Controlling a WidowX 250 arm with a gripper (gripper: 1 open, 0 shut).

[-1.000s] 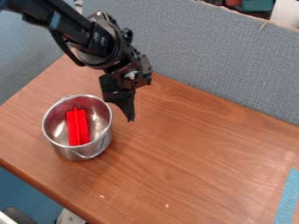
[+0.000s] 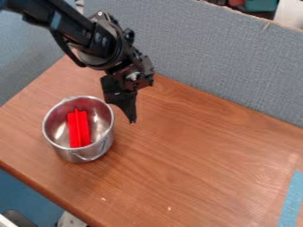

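A silver metal pot sits on the left part of the wooden table, with a bright red elongated object lying inside it. My black gripper points down just behind and right of the pot's rim, low over the table. Its fingertips are close together, shut, with nothing visible between them.
The wooden table is clear across its middle and right. A grey padded wall runs along the back and another along the left. A light blue tape strip lies at the right front.
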